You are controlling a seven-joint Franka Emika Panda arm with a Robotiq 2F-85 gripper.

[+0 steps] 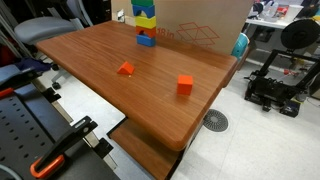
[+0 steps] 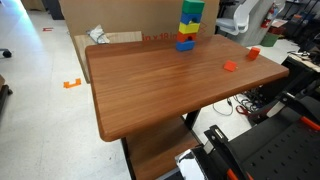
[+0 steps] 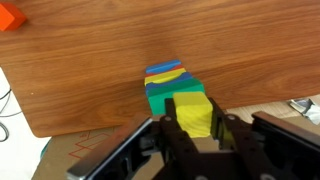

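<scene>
A yellow block (image 3: 194,114) is in the wrist view, and my gripper is shut on it. Just beyond it stands a tower of coloured blocks (image 3: 167,78), its green top block (image 3: 170,92) partly covered by the yellow one. I cannot tell whether the yellow block touches the green one. The tower shows upright at the table's far side in exterior view 1, with a blue block (image 1: 146,41) lowest and its top cut off by the frame. In exterior view 2 the green block (image 2: 192,8) is uppermost in sight. Neither exterior view shows the gripper.
On the wooden table (image 2: 150,85) lie an orange triangular block (image 1: 125,69) and an orange-red cube (image 1: 185,85), both well apart from the tower. A cardboard panel (image 1: 205,25) stands behind the tower. Much of the tabletop is bare.
</scene>
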